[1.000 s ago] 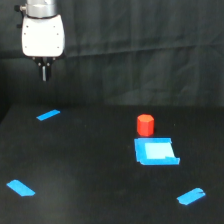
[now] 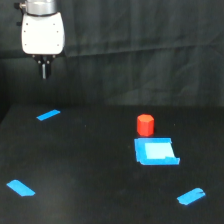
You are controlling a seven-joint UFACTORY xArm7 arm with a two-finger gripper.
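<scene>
My gripper (image 2: 44,71) hangs high at the upper left, below the white end of the arm (image 2: 42,35). Its fingers look like one narrow dark shape, too small to tell whether they are apart. A small red block (image 2: 145,125) with an angular outline rests on the black table at the right. Just in front of it lies a white square (image 2: 158,151) edged with blue tape. The gripper is well to the left of the block and above it, touching nothing that I can see.
Strips of blue tape lie on the table at the back left (image 2: 49,115), front left (image 2: 20,188) and front right (image 2: 191,196). A dark curtain (image 2: 140,50) hangs behind. Bare table fills the middle and left.
</scene>
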